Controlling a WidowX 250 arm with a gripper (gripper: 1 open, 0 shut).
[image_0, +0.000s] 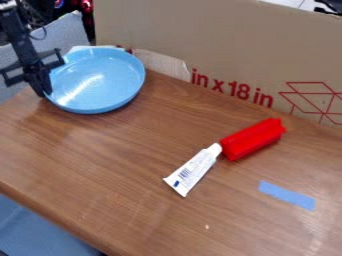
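At the upper left of the camera view, my gripper (43, 87) is at the left rim of a light blue round dish (96, 76), pointing down. Its fingers look shut, though whether the rim is between the fingers cannot be made out. The dish sits on the wooden table at its far left end, near the cardboard behind it.
A white toothpaste tube (190, 172) and a red cylindrical object (251, 138) lie right of centre. A strip of blue tape (286, 195) is on the table (147, 180) at the right. A cardboard panel (214, 40) stands along the back. The middle is clear.
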